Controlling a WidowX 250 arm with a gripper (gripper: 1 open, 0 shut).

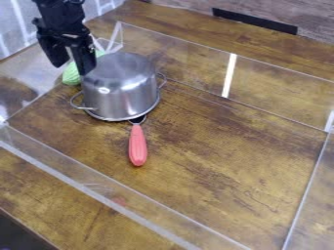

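Note:
My black gripper [70, 55] is at the upper left, open, its tips near the left rim of a steel pot [120, 90] with wire side handles; whether it touches cannot be told. A green object [70, 77] lies behind the pot's left side, partly hidden. A red-handled utensil [137, 145] lies in front of the pot, its dark end by the pot's base.
The wooden table [229, 146] is clear across the right and front. Strips of clear tape or plastic and a short white strip [229, 75] mark its surface.

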